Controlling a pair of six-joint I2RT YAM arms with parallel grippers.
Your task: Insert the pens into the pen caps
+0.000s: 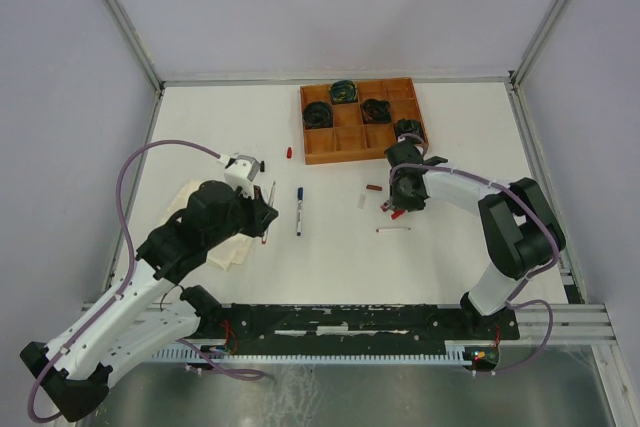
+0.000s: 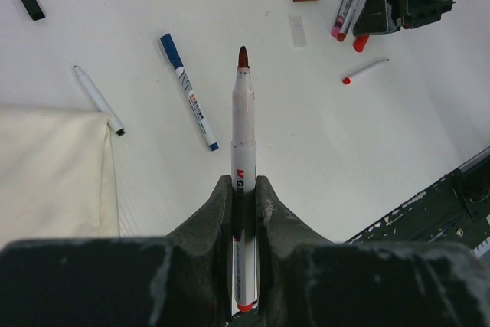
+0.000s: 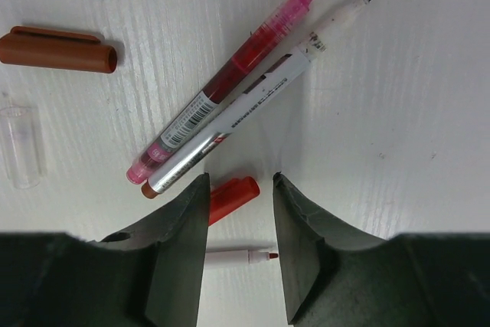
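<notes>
In the left wrist view an uncapped white pen with a reddish-brown tip (image 2: 243,116) stands upright in my left gripper, which is shut around its barrel. My right gripper is open above the table. A red cap (image 3: 230,201) shows between and beyond its fingers, partly hidden by the left one. Beside it lie a pink pen (image 3: 222,82) and an uncapped white pen with a dark tip (image 3: 245,101), side by side. A brown cap (image 3: 57,51) and a clear cap (image 3: 21,147) lie to the left. Another white pen (image 3: 233,258) is partly covered by the fingers.
A capped blue marker (image 1: 299,211) lies mid-table. A white pen (image 2: 98,99) rests by a beige cloth (image 2: 50,174), with a black cap (image 2: 31,1) further back. The wooden tray (image 1: 348,140) stands at the back. Table space between the arms is mostly clear.
</notes>
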